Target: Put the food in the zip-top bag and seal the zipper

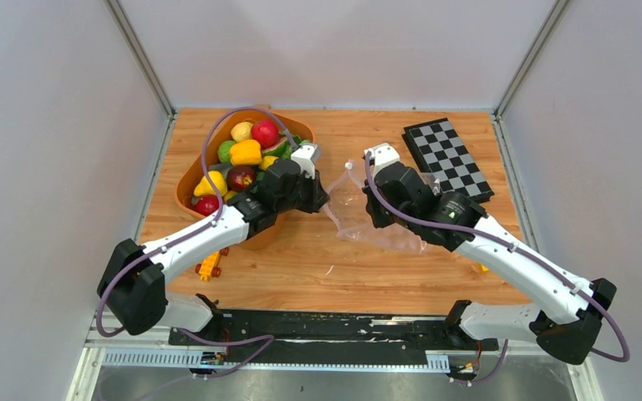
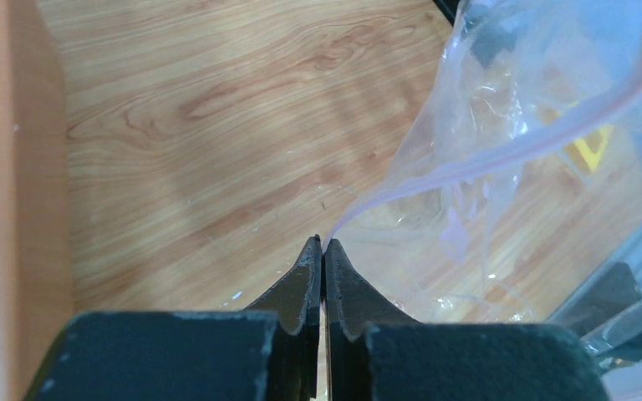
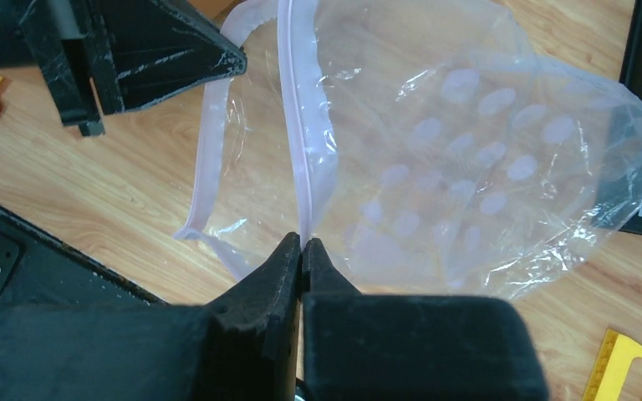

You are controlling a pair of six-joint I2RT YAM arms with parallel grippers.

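A clear zip top bag [image 1: 351,209] hangs stretched between my two grippers over the middle of the table, its mouth spread apart. In the left wrist view my left gripper is shut on one edge of the bag's mouth. My right gripper is shut on the opposite whitish zipper edge, as the right wrist view shows. No food can be seen inside the bag [image 3: 468,167]; only whitish printed dots show on it. Toy food, such as a yellow pepper [image 1: 245,152] and a red apple [image 1: 265,133], fills the orange bowl [image 1: 185,185] at left.
A checkerboard [image 1: 449,160] lies at the back right. On the table near the bowl is a small yellow toy [image 1: 210,266]; another yellow piece [image 3: 608,368] lies right of the bag. The front middle of the table is clear.
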